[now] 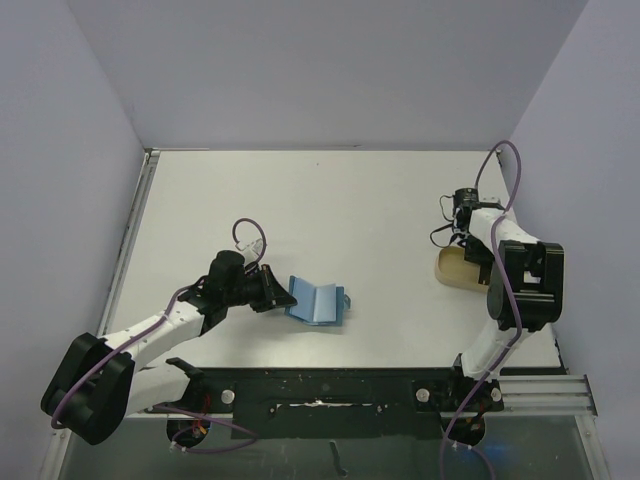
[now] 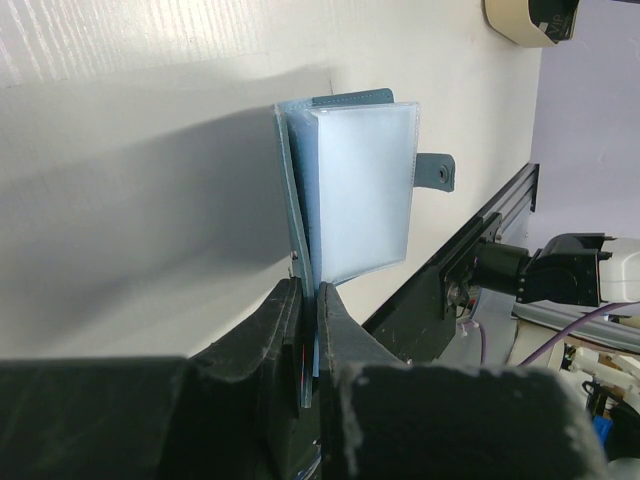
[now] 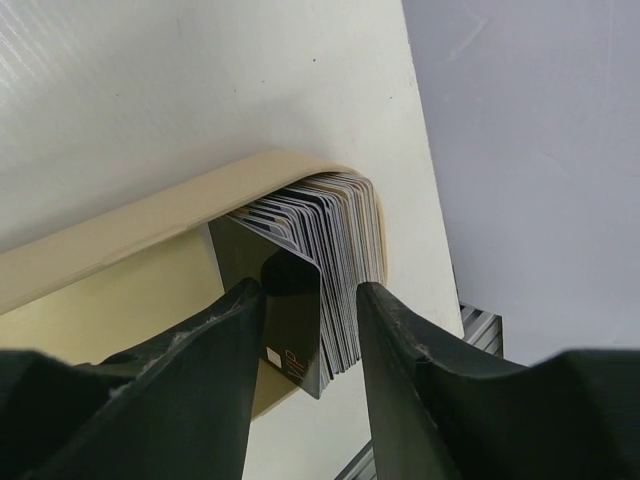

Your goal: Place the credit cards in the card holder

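Note:
The blue card holder [image 2: 362, 185] is held partly open, with clear sleeves and a snap tab, my left gripper shut on its left edge. At the right, a tan box [image 1: 450, 270] holds a tight row of cards [image 3: 340, 260], with a dark card [image 3: 295, 330] leaning at the front. My right gripper is over the box, part open, its fingertips either side of that dark card's upper part; whether they touch it I cannot tell.
The white table [image 1: 290, 190] is clear in the middle and at the back. Grey walls [image 1: 590, 200] bound it, the right one close beside the box.

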